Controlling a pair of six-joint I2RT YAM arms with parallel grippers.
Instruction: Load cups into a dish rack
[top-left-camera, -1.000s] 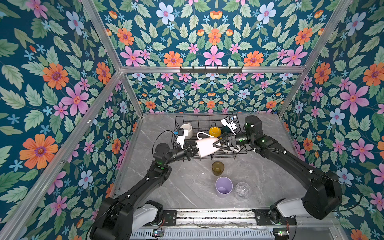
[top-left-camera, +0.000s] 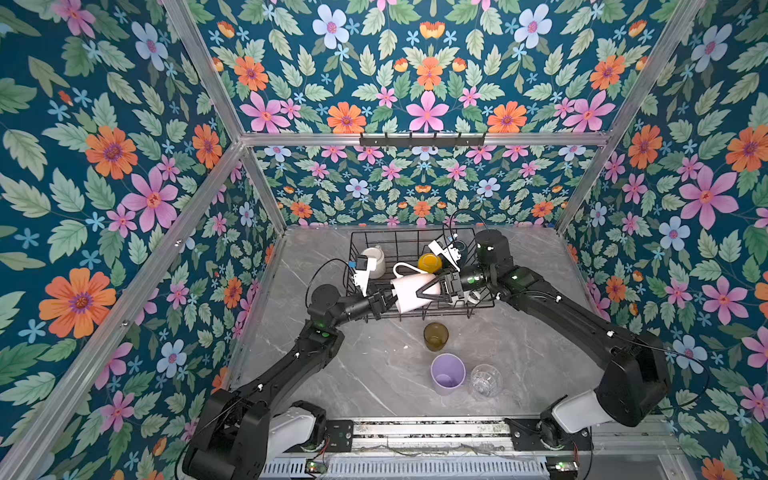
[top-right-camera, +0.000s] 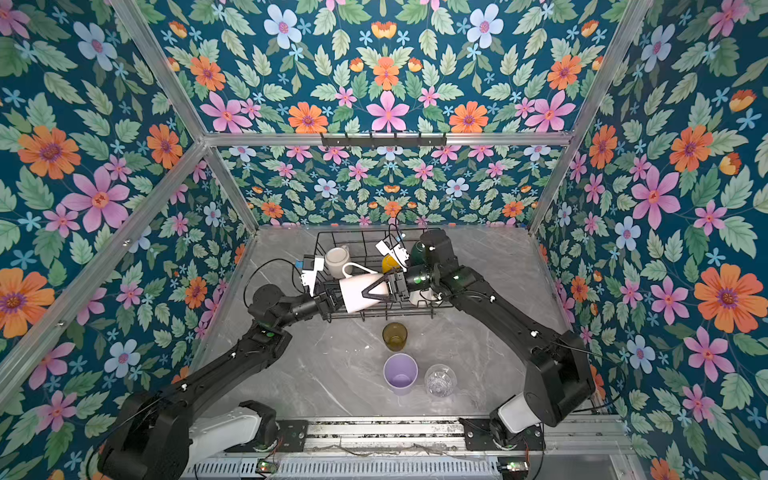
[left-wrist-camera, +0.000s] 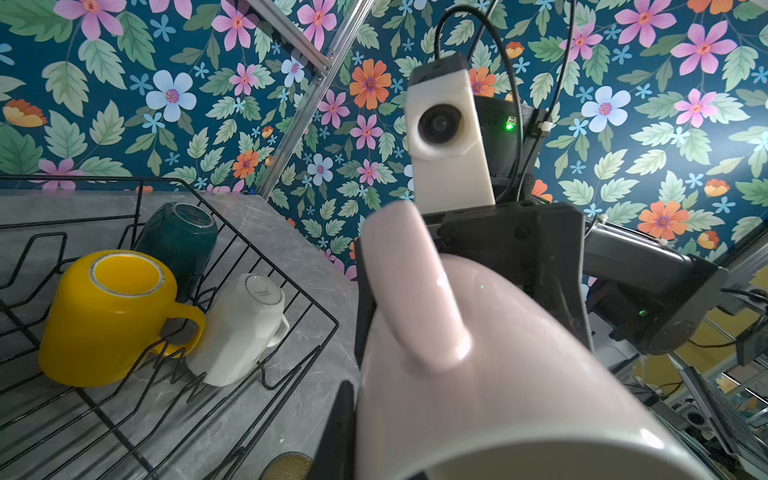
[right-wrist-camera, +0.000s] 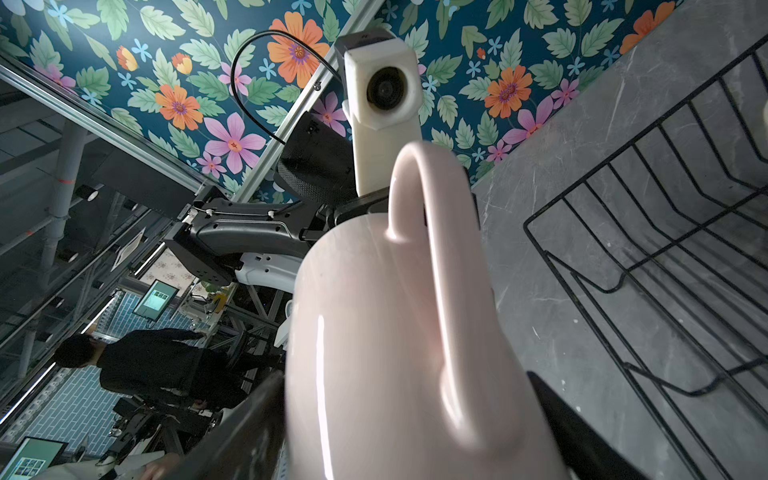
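A pale pink mug (top-left-camera: 412, 293) is held on its side above the front of the black wire dish rack (top-left-camera: 384, 315). My left gripper (top-left-camera: 390, 297) is shut on its rim end; a dark finger (left-wrist-camera: 337, 432) shows beside the rim in the left wrist view. From the base end, my right gripper (top-left-camera: 431, 287) reaches around the mug, its fingers (right-wrist-camera: 240, 428) parted on either side. Whether they touch it I cannot tell. Upside down in the rack stand a yellow mug (left-wrist-camera: 104, 320), a teal cup (left-wrist-camera: 177, 248) and a small white mug (left-wrist-camera: 240, 328). A cream cup (top-left-camera: 373, 262) sits at the rack's left.
On the grey counter before the rack stand an amber glass (top-left-camera: 436, 337), a purple cup (top-left-camera: 448, 373) and a clear glass (top-left-camera: 485, 381). Counter to both sides is clear. Both arms meet closely over the rack's front edge.
My right arm has shifted left, bringing its gripper farther along the pink mug. The left arm and the mug look still.
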